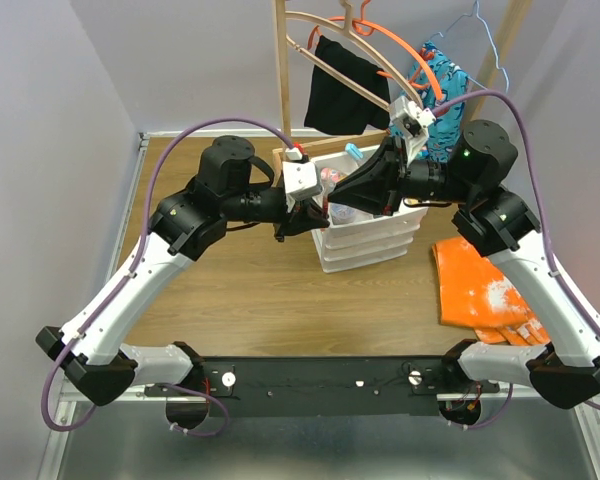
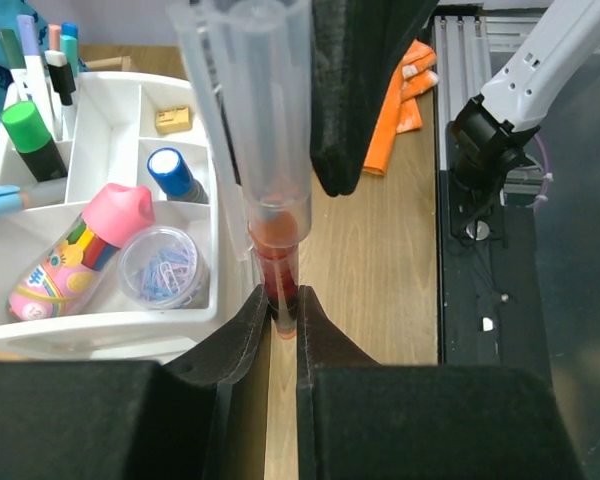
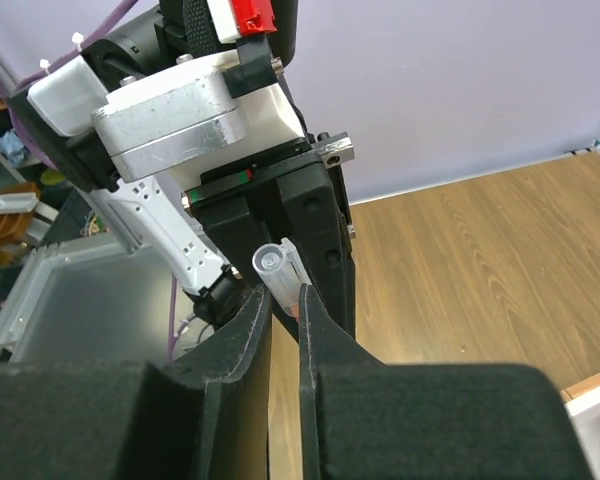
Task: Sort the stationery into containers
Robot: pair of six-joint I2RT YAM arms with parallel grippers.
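Note:
A slim clear-bodied pen (image 2: 280,265) with a red inside stands upright, its lower tip pinched by my left gripper. Close beside its upper part is the dark right gripper, coming in from above. In the top view the left gripper (image 1: 323,212) and right gripper (image 1: 334,200) nearly meet over the box's left edge. From the right wrist, the pen's clear end (image 3: 271,262) shows just past the tips of my right gripper. Those tips stand close together; whether they touch the pen is unclear. The white compartment box (image 2: 110,325) lies under both arms.
The box holds a pink-capped patterned bottle (image 2: 70,265), a round tub of clips (image 2: 163,268), a blue-capped glue stick (image 2: 173,175), a green-capped marker (image 2: 30,135) and a small eraser (image 2: 174,120). Orange cloths (image 1: 475,280) lie right. Wooden floor at front left is clear.

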